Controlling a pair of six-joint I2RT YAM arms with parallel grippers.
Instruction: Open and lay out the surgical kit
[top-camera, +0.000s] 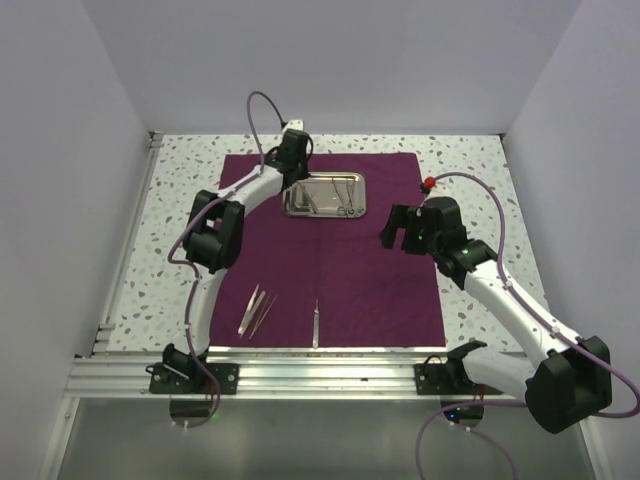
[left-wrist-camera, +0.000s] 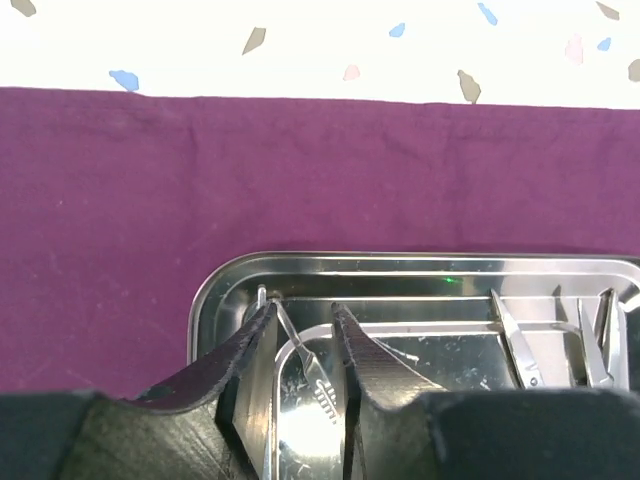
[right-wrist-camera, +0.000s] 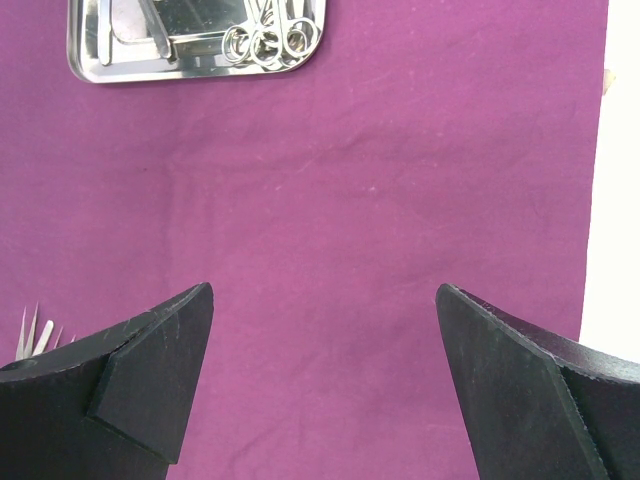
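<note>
The steel tray (top-camera: 325, 211) holds scissors (right-wrist-camera: 265, 45) at its right and slender instruments at its left, including a thin tool (left-wrist-camera: 318, 375) seen between the fingers of my left gripper. That gripper is part open over the tray's left end; whether it touches the tool is unclear. My right gripper stands open over bare purple cloth (top-camera: 380, 290), right of and below the tray. Laid-out instruments (top-camera: 250, 312) lie at the cloth's lower left, and a single slim instrument (top-camera: 316, 325) lies at its lower middle.
The speckled table (top-camera: 470, 150) borders the cloth, with grey walls around. The cloth's lower right and middle are otherwise clear. My left arm reaches across the cloth's left side.
</note>
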